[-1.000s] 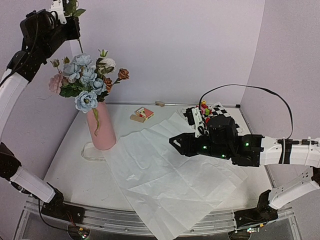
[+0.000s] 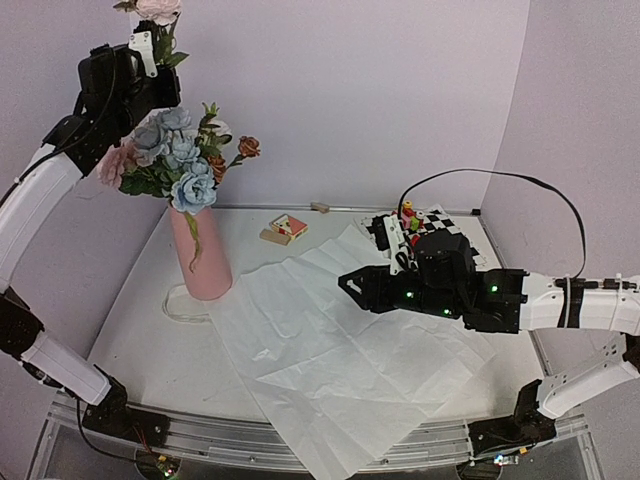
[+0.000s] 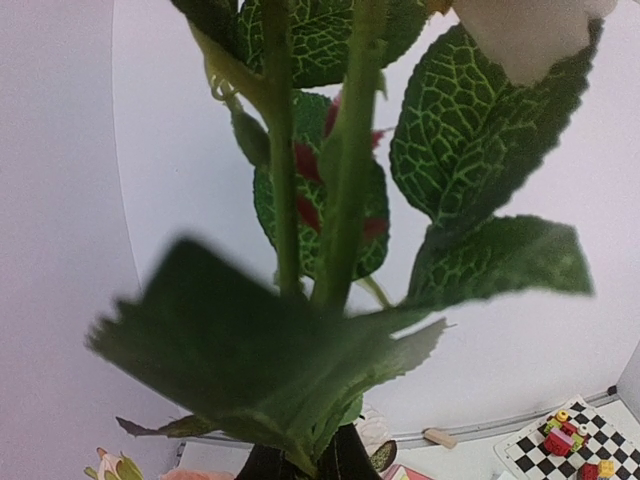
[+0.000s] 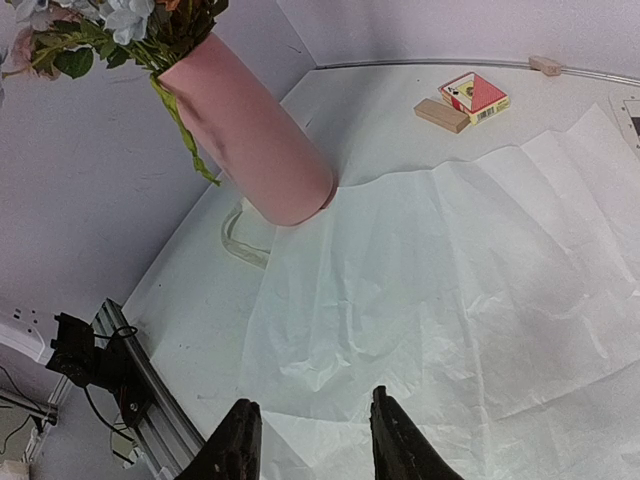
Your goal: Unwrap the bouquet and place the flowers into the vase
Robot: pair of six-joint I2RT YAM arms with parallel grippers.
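A pink vase (image 2: 204, 262) stands upright at the table's left, filled with blue flowers (image 2: 185, 155), a pink one at the left and small brown roses (image 2: 248, 147). Above this bouquet, my left gripper (image 2: 170, 88) is shut on the stem of a pale pink flower (image 2: 160, 10), whose bloom is cut by the top edge. Green leaves (image 3: 480, 150) and stems fill the left wrist view, mostly covering the fingers. The held stem's lower end is hidden behind the gripper and blooms. Over the white sheet, my right gripper stands open and empty.
A creased white sheet (image 2: 330, 350) covers the table's middle. Behind it lie a small red box (image 2: 289, 226) and a wooden block (image 2: 275, 237). A checkered board (image 2: 440, 225) with toy pieces is at the back right. A pale strap (image 2: 180, 305) lies by the vase.
My left gripper has moved down and to the right with its flower, whose bloom has come into the top view. Blooms in the vase have shifted slightly. The right arm has stayed still.
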